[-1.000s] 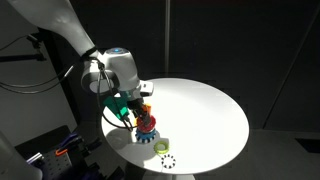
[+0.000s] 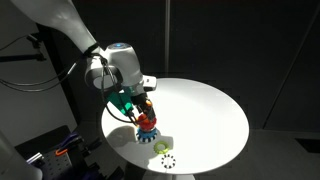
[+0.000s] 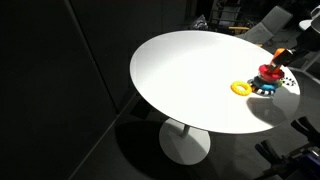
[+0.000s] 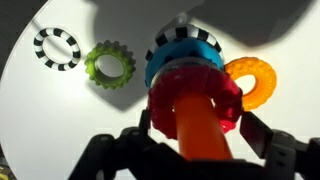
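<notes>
An orange post (image 4: 198,130) carries a red ring (image 4: 228,98) with a blue ring (image 4: 166,56) and a black-and-white striped ring (image 4: 181,33) below it. In the wrist view my gripper is open, its fingers on either side of the red ring and post. Whether they touch the ring, I cannot tell. On the table, a yellow-orange ring (image 4: 264,84) lies close beside the stack. A green ring (image 4: 101,72) and a small striped ring (image 4: 57,48) lie to the other side. In exterior view 2, the stack's red ring (image 3: 270,73) shows near the table edge.
The round white table (image 2: 205,115) is clear over most of its surface. Its rim (image 3: 150,98) is close to the stack on the arm's side. Black floor and dark curtains surround it.
My arm has risen slightly over the stack during the last second. The loose green and striped rings have stayed in place.
</notes>
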